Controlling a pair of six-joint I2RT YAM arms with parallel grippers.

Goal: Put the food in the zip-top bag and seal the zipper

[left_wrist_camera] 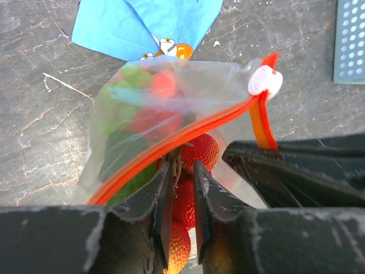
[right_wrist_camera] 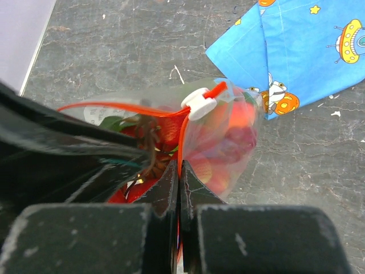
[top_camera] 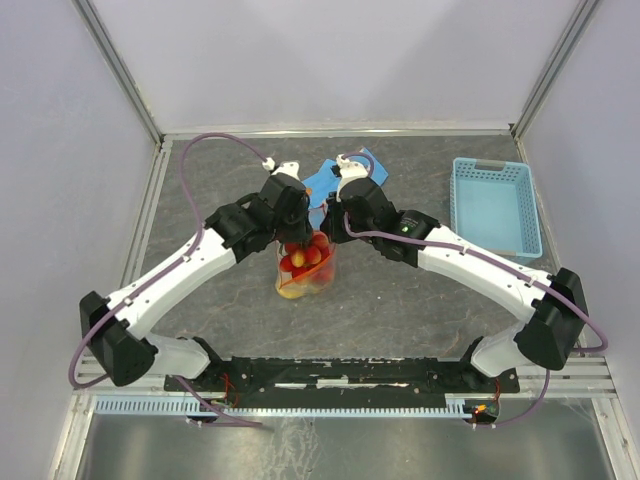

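Note:
The zip top bag (top_camera: 308,275) stands in the middle of the table, full of red and green food (left_wrist_camera: 183,205), its orange zipper edge with white slider (left_wrist_camera: 265,81) open at the top. My left gripper is over the bag's mouth, fingertips down among the food, fingers part open; whether anything is between them is unclear. My right gripper is shut on the bag's edge at the orange strip, near the slider.
A blue cloth with cartoon prints (right_wrist_camera: 308,51) lies behind the bag. A light blue basket (top_camera: 495,205) sits at the right. The table's left side is clear.

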